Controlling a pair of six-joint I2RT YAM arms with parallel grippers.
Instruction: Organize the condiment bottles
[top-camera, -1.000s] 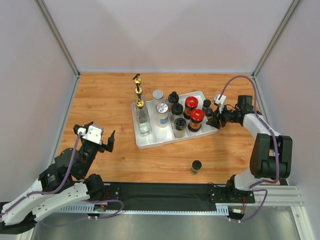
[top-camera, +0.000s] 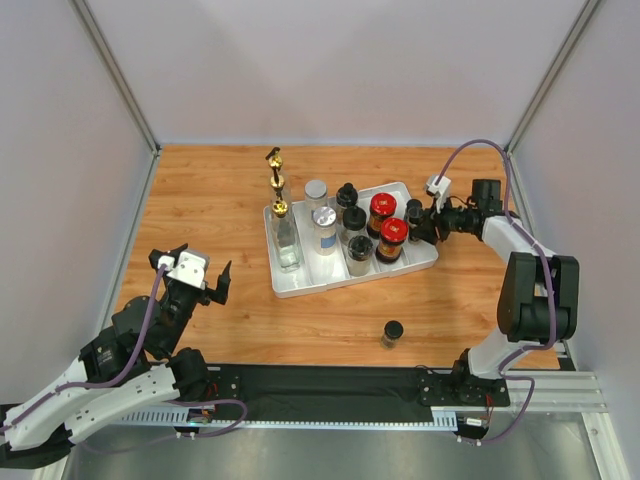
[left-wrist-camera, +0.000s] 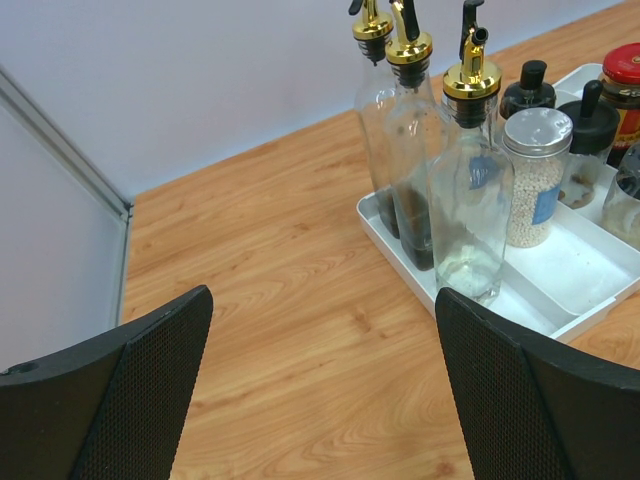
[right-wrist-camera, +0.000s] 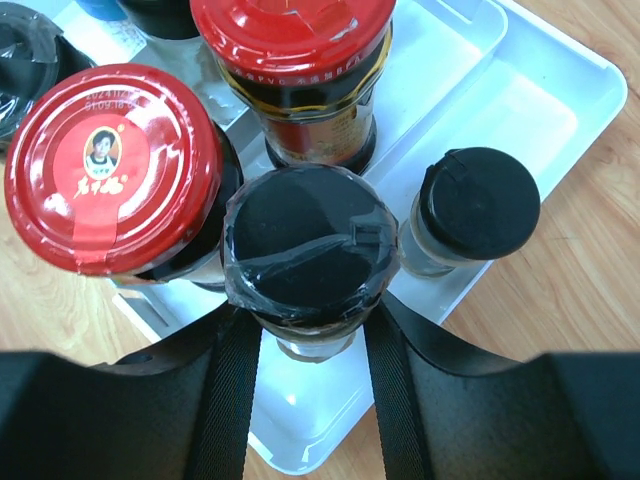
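Observation:
My right gripper is shut on a small black-capped jar (right-wrist-camera: 310, 245), held over the right-end compartment of the white tray (right-wrist-camera: 570, 95). Another black-capped jar (right-wrist-camera: 478, 205) stands in that compartment beside it. Two red-lidded jars (right-wrist-camera: 112, 170) stand close on the other side. In the top view, glass bottles with gold spouts (top-camera: 285, 235) fill the tray's left end, with white-lidded shakers (top-camera: 325, 230) and dark-topped jars (top-camera: 360, 255) between. One black-capped jar (top-camera: 393, 333) stands alone on the table's front. My left gripper is open and empty, left of the tray.
Bare wooden table (top-camera: 205, 185) lies left of the tray and in front of it. White walls (top-camera: 330, 70) enclose the back and sides. Inside the tray, the jars stand close together.
My right gripper has moved toward the back of the table, with the jar in it, along the tray's right end. My left arm has hardly moved.

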